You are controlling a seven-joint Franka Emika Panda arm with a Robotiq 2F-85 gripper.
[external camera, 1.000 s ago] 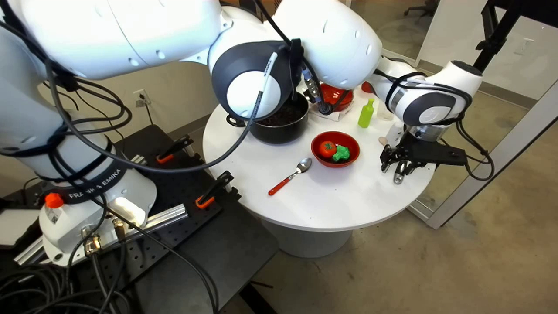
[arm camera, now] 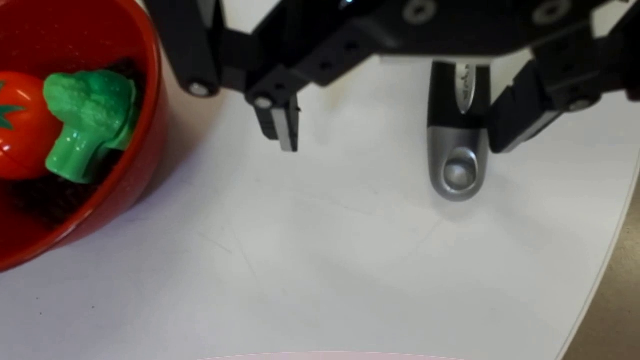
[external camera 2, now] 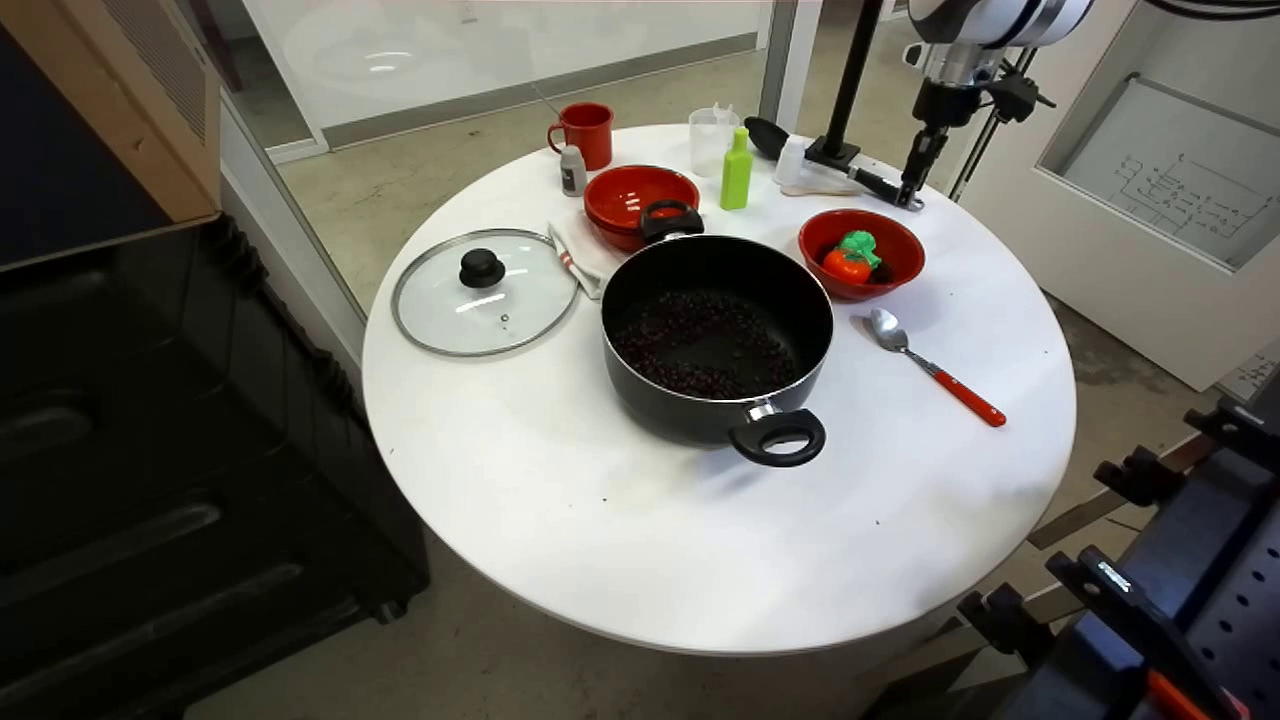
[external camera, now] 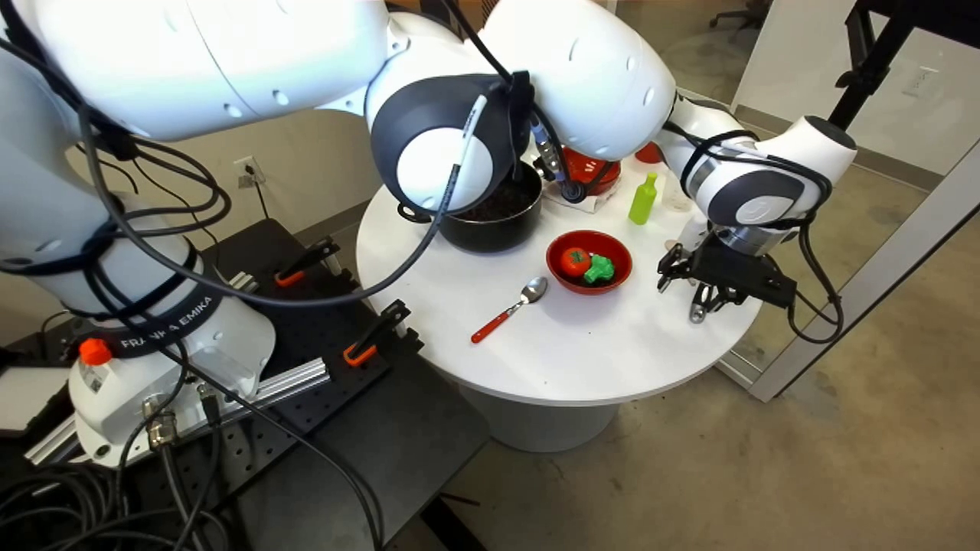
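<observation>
My gripper stands open over the right side of the white table, its fingers wide apart. Between them lies the handle of a black ladle [arm camera: 458, 135] with a grey end, much closer to the right-hand finger [arm camera: 519, 123] than to the left-hand one [arm camera: 285, 126]. Whether that finger touches the handle I cannot tell. In exterior view 2 the ladle's dark bowl [external camera 2: 765, 136] shows near the table's far edge, its handle running toward the gripper.
A red bowl [external camera: 589, 288] with a toy tomato and broccoli stands left of the gripper. Farther off are a black pot [external camera 2: 714, 414], a green bottle [external camera 2: 735, 174], a white bottle [external camera 2: 789, 161] and a lid [external camera 2: 420, 288]. A spoon [external camera 2: 942, 374] lies nearer the robot; the table's front is clear.
The hand has turned about its axis, so its dark body now slants in exterior view 1. Its left fingertip sits slightly farther left. The ladle handle appears in nearly the same place.
</observation>
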